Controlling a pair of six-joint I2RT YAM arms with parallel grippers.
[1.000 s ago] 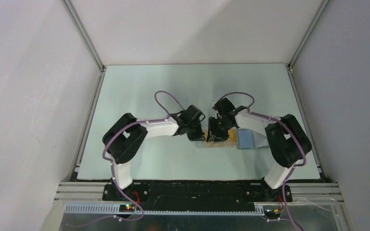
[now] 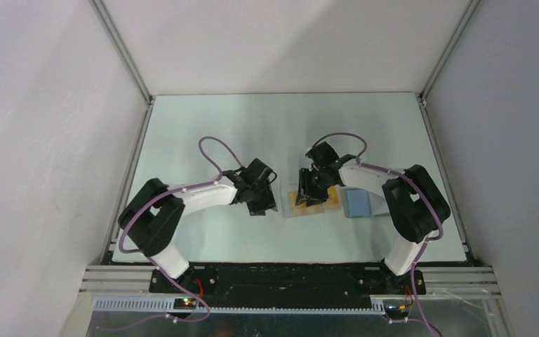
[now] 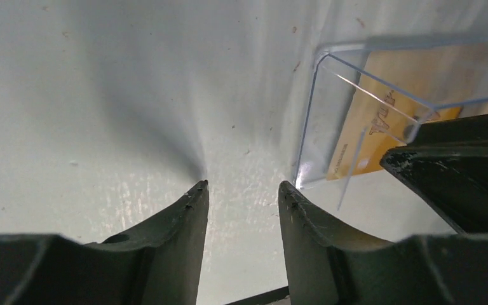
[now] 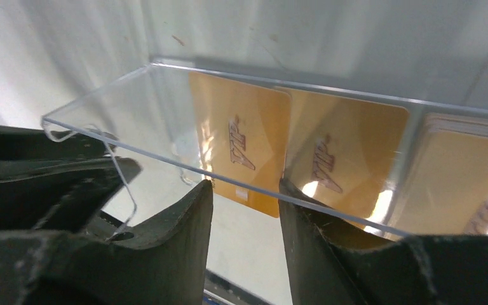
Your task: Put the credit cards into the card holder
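The clear card holder [image 2: 287, 210] lies at the centre right, with gold cards [image 4: 241, 140] side by side inside it. My right gripper [image 2: 307, 199] is over the holder's left part; in the right wrist view its fingers stand apart at the holder's near rim. My left gripper [image 2: 262, 209] is open and empty, just left of the holder. In the left wrist view, the right gripper's dark body [image 3: 457, 178] covers part of the holder's right side.
A blue item [image 2: 358, 203] and a pale item beside it lie right of the holder, partly under the right arm. The table's back and left are clear.
My left gripper has pulled away leftward from the holder and moved down in the top view. The right gripper has shifted slightly left.
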